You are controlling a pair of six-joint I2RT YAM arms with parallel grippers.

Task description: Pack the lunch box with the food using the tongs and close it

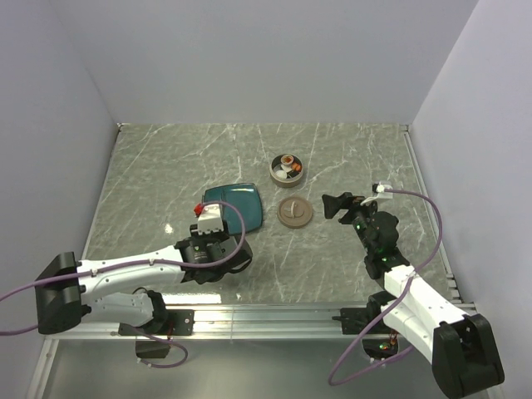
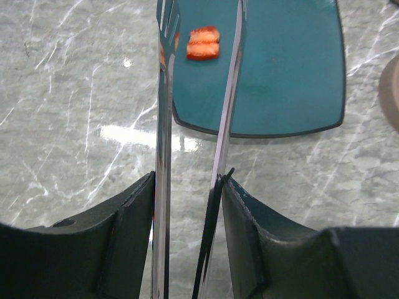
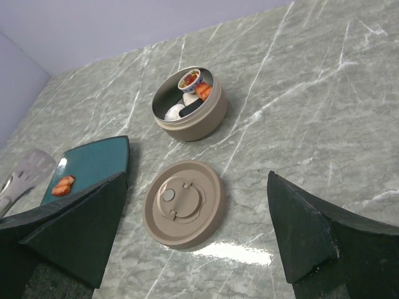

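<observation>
On the teal board (image 1: 241, 199), orange-red food pieces (image 2: 203, 43) lie side by side; the top view hides them behind my left arm. My left gripper is open above the board's near side. Two long metal blades (image 2: 163, 187) run forward from it, spread apart, with the food showing in the gap beyond. The round lunch box (image 3: 198, 122) stands uncovered at the back, holding rice, a dark piece, orange pieces and a small patterned cup (image 3: 189, 81). Its brown lid (image 3: 182, 204) rests in front of it. My right gripper (image 1: 334, 209) hangs open and empty, right of the lid.
Marble tabletop (image 1: 166, 166) is free at the left and at the far right. Grey walls close in the back and sides. A metal rail (image 1: 266, 314) runs along the front edge. A loose purple cable (image 1: 349, 353) trails by the right arm.
</observation>
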